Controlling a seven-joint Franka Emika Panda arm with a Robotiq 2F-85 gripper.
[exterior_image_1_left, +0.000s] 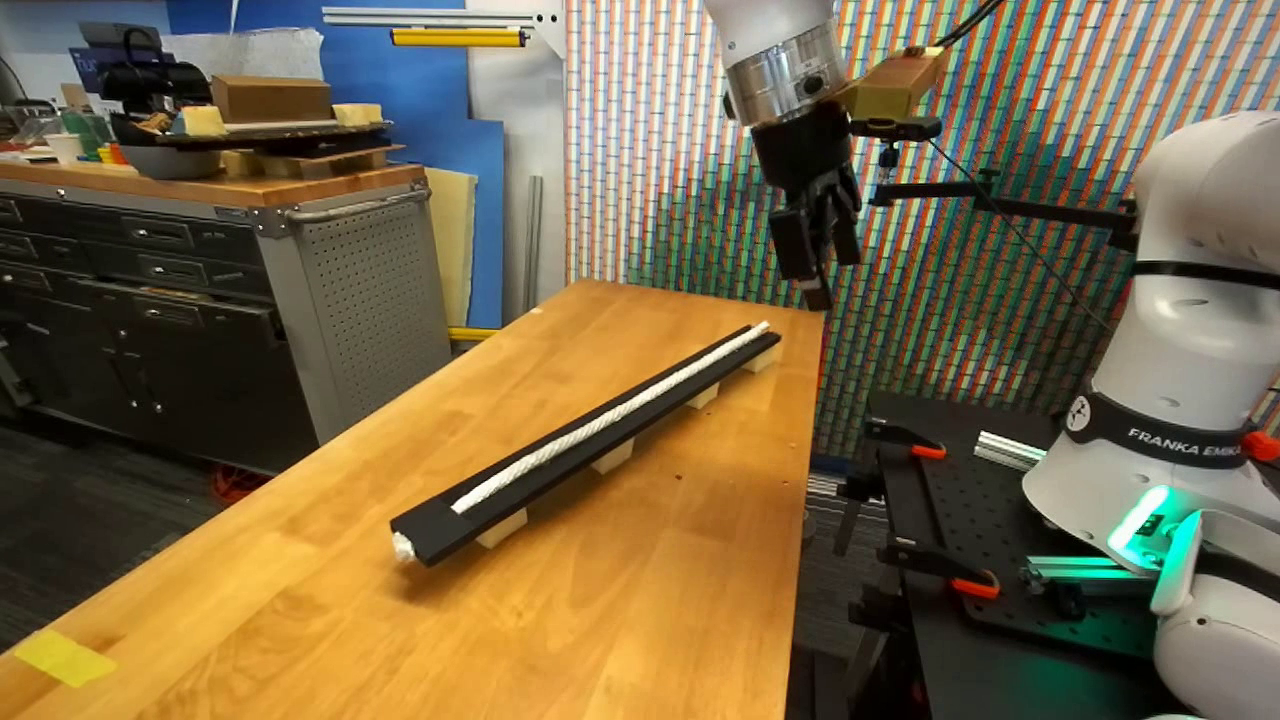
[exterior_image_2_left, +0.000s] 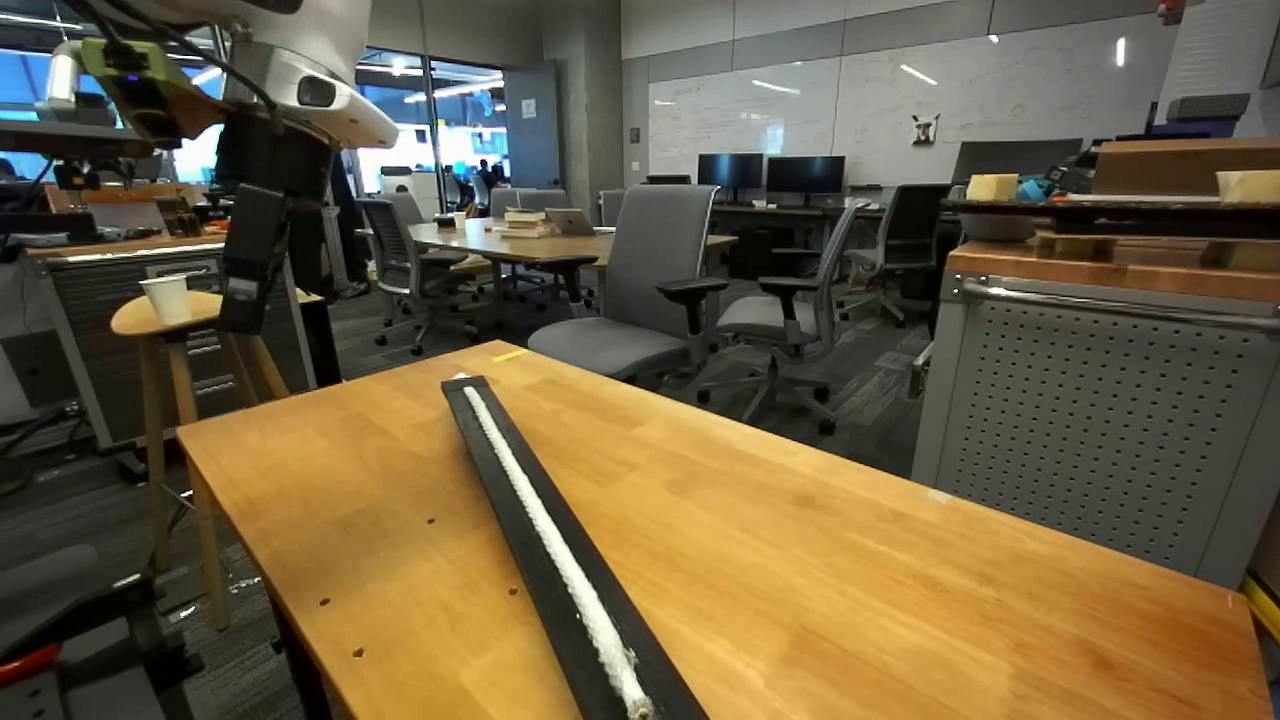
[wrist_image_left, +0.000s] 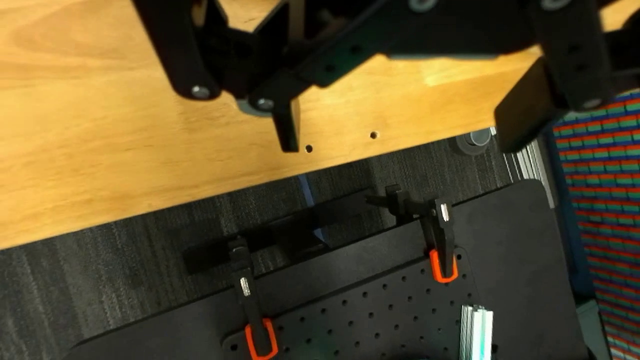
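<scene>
A white twisted rope (exterior_image_1_left: 612, 416) lies lengthwise along a long black board (exterior_image_1_left: 434, 523), which rests on small wooden blocks (exterior_image_1_left: 614, 456) on the wooden table. At the near end a whitish tuft pokes out from the board. In the second exterior view the rope (exterior_image_2_left: 546, 528) runs nearly straight down the same board. My gripper (exterior_image_1_left: 830, 274) hangs tilted in the air above the table's far right corner, clear of rope and board. In the wrist view the gripper is open, its fingers wide apart with table, floor, the black robot stand and the colourful patterned wall behind them.
The table (exterior_image_1_left: 672, 588) is otherwise mostly bare, with yellow tape (exterior_image_1_left: 64, 656) at its near left corner. Beyond its right edge is a floor gap, then the black robot stand with orange-handled clamps (wrist_image_left: 444, 267). A tool cabinet (exterior_image_1_left: 360, 300) stands to the left.
</scene>
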